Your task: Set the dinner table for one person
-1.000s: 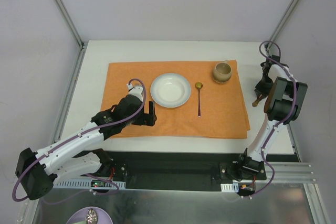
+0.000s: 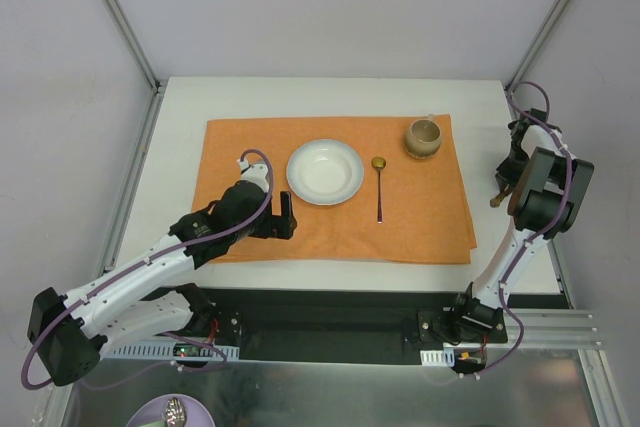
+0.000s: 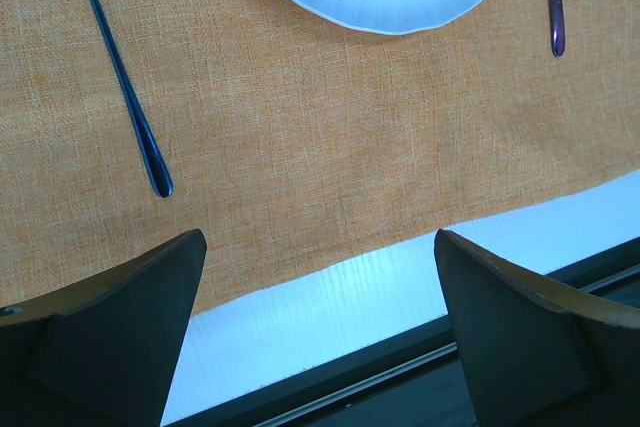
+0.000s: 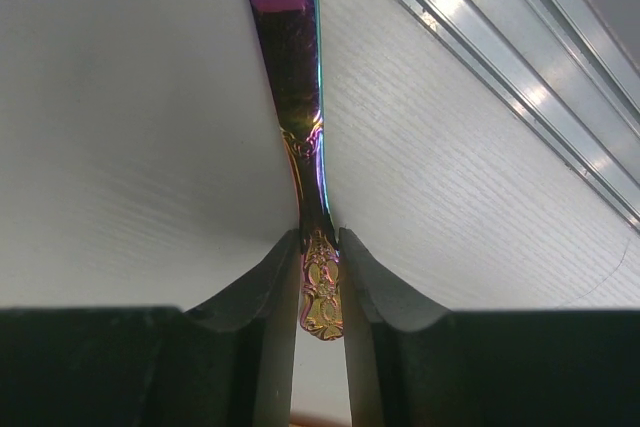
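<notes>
A white plate (image 2: 325,171) sits on the orange cloth (image 2: 400,237), with a gold spoon (image 2: 379,164) right of it and a cup (image 2: 423,139) at back right. My left gripper stands open over the cloth, left of the plate; its view shows a long handle (image 3: 152,157) lying below it. At the table's far right my right gripper has its fingertips close around the patterned handle of a rainbow knife (image 4: 282,37) on the white surface; whether they grip it is unclear.
Metal rails (image 4: 520,97) run beside the knife at the right edge. A purple bowl (image 2: 150,415) with metal items is at the bottom, off the table. The back strip of the table is clear.
My right gripper has moved slightly rightward along the table's right side. The left arm and the tableware on the cloth are essentially unchanged.
</notes>
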